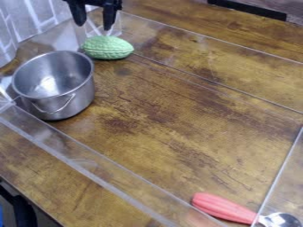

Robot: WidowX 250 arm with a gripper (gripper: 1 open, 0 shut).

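At the top left, my gripper (94,19) hangs with its dark fingers apart, just above a pale green bumpy vegetable (108,49), with nothing visible between them. The vegetable lies behind a steel pot (53,84) with a wire handle, which stands on the left of the wooden table.
A red-handled utensil (225,207) with a metal head lies at the bottom right. Clear plastic strips or walls edge the work area, and a pale patterned surface stands at the upper left. The middle of the table is clear.
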